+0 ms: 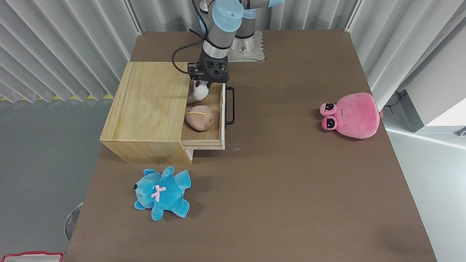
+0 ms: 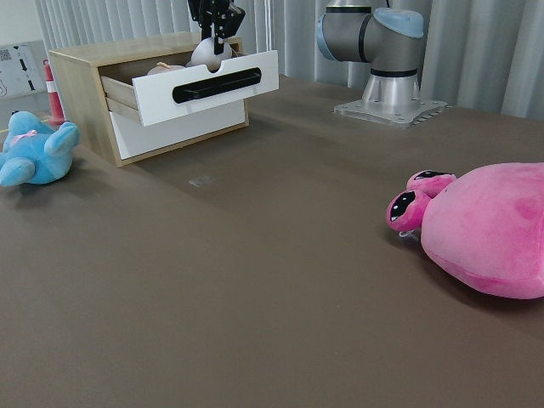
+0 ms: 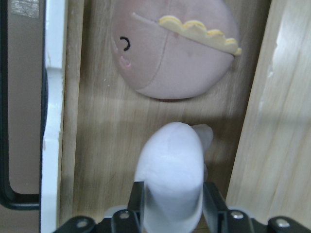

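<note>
My gripper is shut on a white plush toy, down inside the open drawer of a light wooden cabinet. The white toy sits at the drawer's back end in the front view, mostly under the gripper. A brown-pink round plush with a yellow stitched trim lies beside it in the drawer, apart from the gripper. The drawer's white front carries a black handle.
A blue teddy bear with a pink bow lies in front of the cabinet. A pink plush with big eyes lies at the table's right edge. The middle and near part of the table are clear.
</note>
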